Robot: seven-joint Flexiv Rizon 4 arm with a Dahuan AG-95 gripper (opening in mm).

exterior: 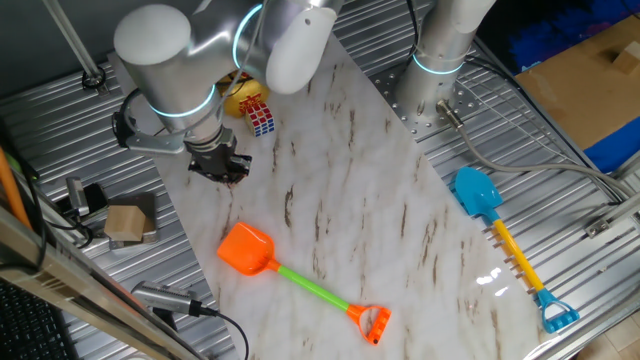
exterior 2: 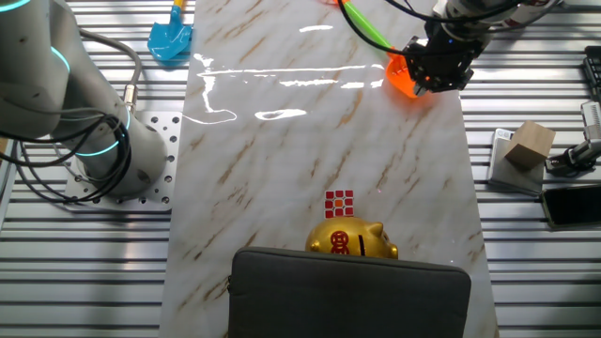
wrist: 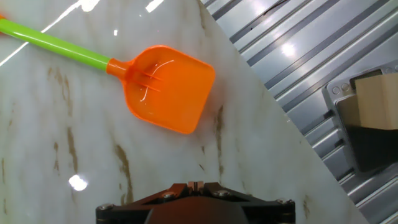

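Note:
On the marble-patterned board lies a toy shovel with an orange scoop (exterior: 246, 249), a green shaft (exterior: 313, 287) and an orange handle. The wrist view shows its scoop (wrist: 171, 89) whole, with the handle end cut off at the left. My gripper is shut, its fingertips together and nothing visible between them. In exterior view 1 the gripper (exterior: 236, 177) hangs over the board, apart from the scoop and towards the cube. From exterior view 2, the gripper (exterior 2: 427, 86) partly covers the scoop.
A Rubik's cube (exterior: 260, 121) and a gold piggy bank (exterior 2: 353, 238) stand near a dark case (exterior 2: 347, 296). A blue and yellow shovel (exterior: 510, 245) lies along the board's right edge. Off its left edge is a cardboard-coloured block (exterior: 125, 223). The board's middle (exterior: 340, 180) is clear.

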